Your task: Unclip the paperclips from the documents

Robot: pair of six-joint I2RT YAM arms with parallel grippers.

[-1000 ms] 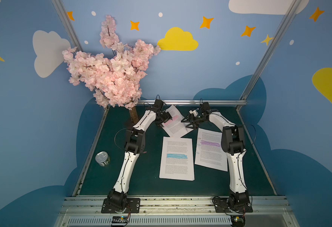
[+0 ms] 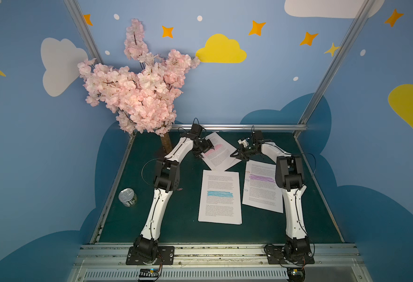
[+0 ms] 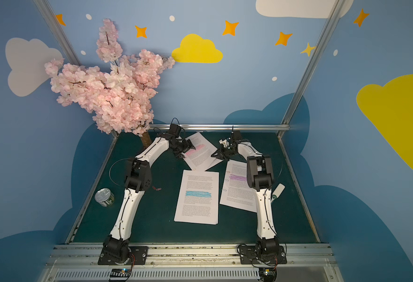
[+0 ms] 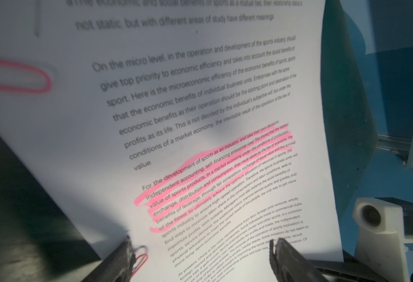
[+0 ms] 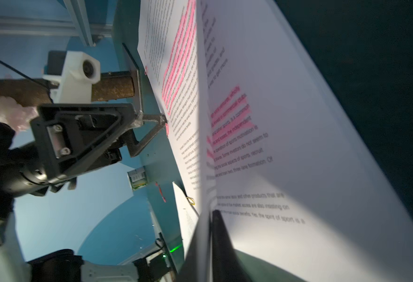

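The pink-marked document (image 2: 221, 155) lies at the back of the table. In the left wrist view a red paperclip (image 4: 18, 75) sits on its edge, and a second red paperclip (image 4: 139, 264) shows beside a finger. My left gripper is open over this edge, nothing held between its fingers. At the opposite side my right gripper is shut, with the bent-up edge of the top sheet (image 5: 204, 141) running between its fingers. A loose red clip (image 5: 160, 191) lies on the table. On the pink-marked document's edge, a yellow paperclip (image 5: 190, 201) shows too.
In front lie the blue-marked document (image 2: 220, 206) and the purple-marked document (image 2: 262, 197). A can (image 2: 127, 197) stands at the left. The blossom tree (image 2: 140, 94) rises behind the left arm. A white handled object (image 3: 277, 190) lies right of the right arm.
My right gripper drew back slightly to the right. The pink-marked document stayed in place. The left arm stayed in place.
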